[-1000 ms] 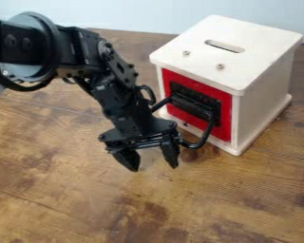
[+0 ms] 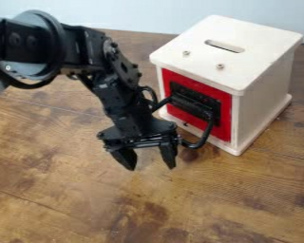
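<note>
A black robot arm reaches in from the upper left, its gripper (image 2: 147, 156) pointing down above the wooden tabletop with the two fingertips apart and nothing visible between them. To its right stands a white wooden box (image 2: 262, 104) with a slot and two screws on top. Its front has a red panel (image 2: 189, 121) carrying a black fitting (image 2: 198, 102), with black cables or tubes looping near the arm's wrist.
The brown wood-grain table (image 2: 104, 204) is clear in front of the gripper and box. A pale wall lies behind the table's back edge.
</note>
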